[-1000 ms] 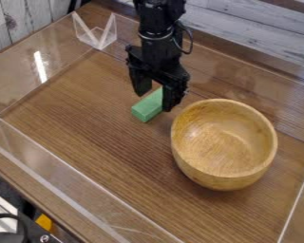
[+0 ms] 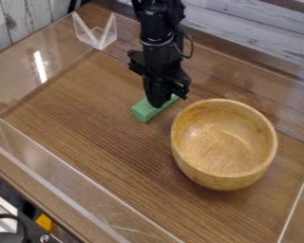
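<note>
The black robot gripper (image 2: 155,87) hangs over the wooden table, just above a green block (image 2: 149,109). Its lower tip is close over the block's upper part; whether it touches cannot be told. The gripper appears shut, with nothing visible held in it. The green block lies flat, set diagonally, just left of a large wooden bowl (image 2: 223,142), which is empty.
The table (image 2: 79,123) is clear to the left and in front of the block. Pale walls or rails edge it at the back and left. Clear plastic pieces stand at the back-left and left edges. A dark cable lies at the bottom-left corner.
Since one second ago the gripper has closed its fingers, staying about over the green block. The block and bowl have stayed about where they were.
</note>
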